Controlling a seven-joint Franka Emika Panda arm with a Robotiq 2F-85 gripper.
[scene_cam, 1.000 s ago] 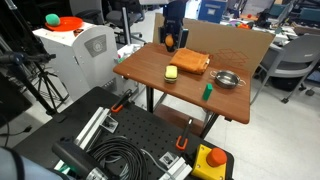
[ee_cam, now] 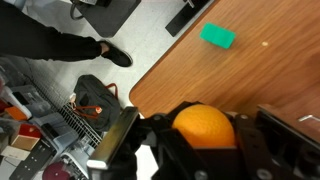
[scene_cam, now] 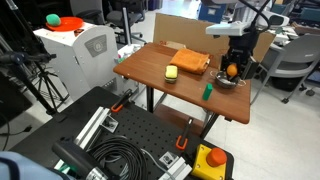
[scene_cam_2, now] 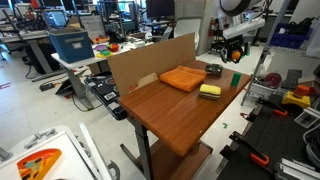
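My gripper is shut on an orange ball, which fills the space between the fingers in the wrist view. In exterior view 1 the orange ball shows at the right end of the table, in front of or over the metal pot. Whether it touches the pot cannot be told. In exterior view 2 the pot stands at the table's far end, the ball appearing higher and to its right.
A green block stands near the table's front edge. Further left are a yellow sponge-like block and an orange cloth. The table's left part is clear.
The arm has carried the orange ball from the table's left side, past the orange cloth, to the pot at the right. The green block, yellow block and cloth have stayed put.
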